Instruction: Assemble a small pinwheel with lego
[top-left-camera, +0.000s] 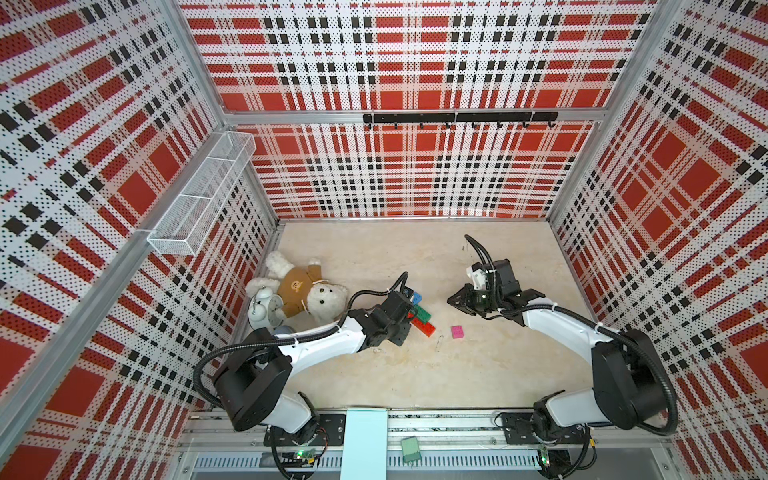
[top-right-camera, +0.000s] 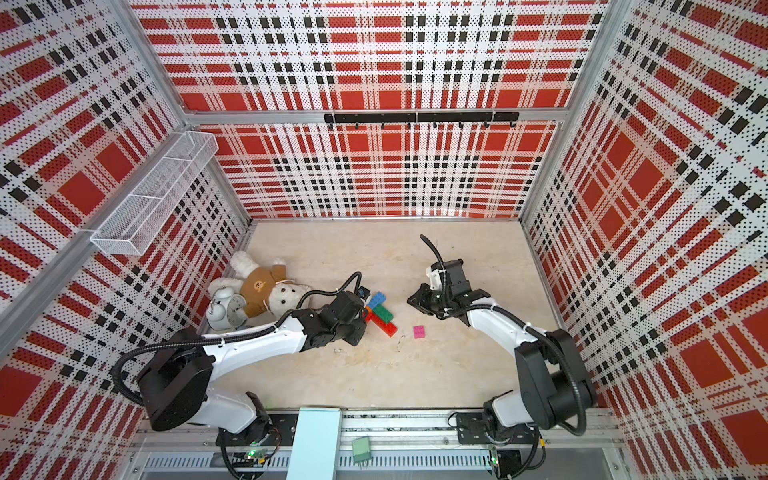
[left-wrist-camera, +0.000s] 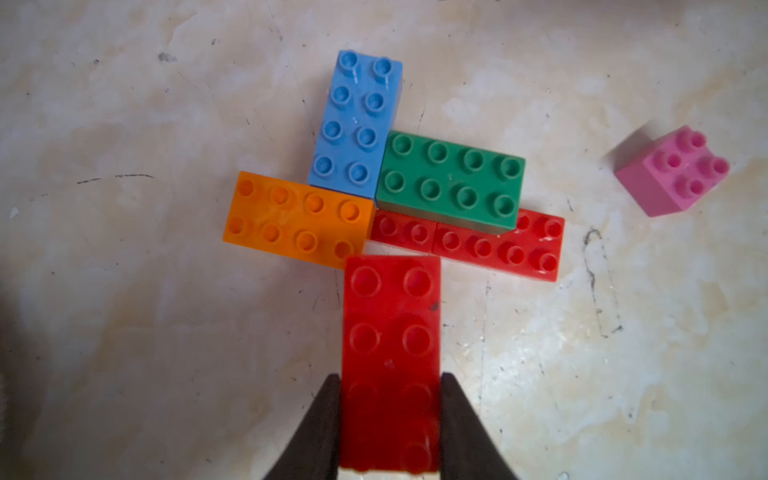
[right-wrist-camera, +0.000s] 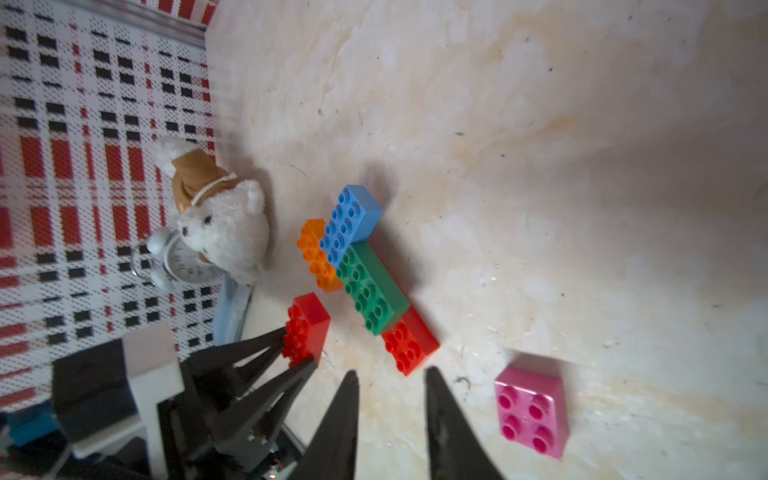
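In the left wrist view, my left gripper is shut on a red 2x4 brick (left-wrist-camera: 390, 312), held above the table. Beyond it lie blue (left-wrist-camera: 360, 112), green (left-wrist-camera: 452, 172) and orange (left-wrist-camera: 296, 216) bricks in a staggered cluster, with red pieces (left-wrist-camera: 528, 256) partly under or beside the green. A pink 2x2 brick (left-wrist-camera: 664, 176) lies apart to the right. In the right wrist view, my right gripper is partly open, empty between its fingers, above the table near the pink brick.
A plush bear (top-left-camera: 308, 296) and a white alarm clock (top-left-camera: 264, 308) lie at the left side. The back and right of the table (top-left-camera: 416, 248) are clear. A wire basket (top-left-camera: 200, 200) hangs on the left wall.
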